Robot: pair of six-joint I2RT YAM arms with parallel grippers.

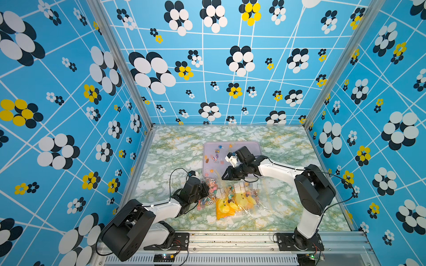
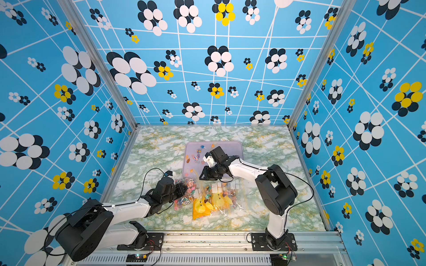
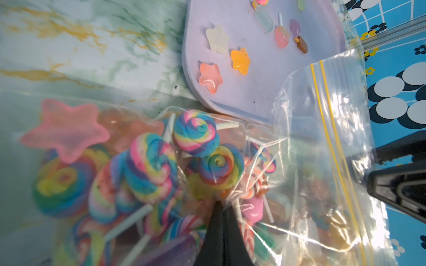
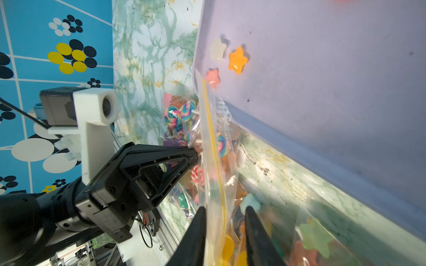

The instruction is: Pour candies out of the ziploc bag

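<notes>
The ziploc bag (image 3: 155, 168) of lollipops and candies lies in front of the tray; its yellow-lined zip strip (image 4: 212, 146) stands up. My left gripper is shut at the bag's middle, pinching its film. My right gripper is part open, with the zip strip between or just behind its fingers; whether it touches is unclear. More bags (image 1: 235, 201) with yellow and assorted contents lie to the right.
A lilac tray (image 4: 310, 88) behind the bags holds a few loose candies, including an orange star (image 4: 237, 59). The table (image 1: 173, 146) is otherwise clear at the back and sides.
</notes>
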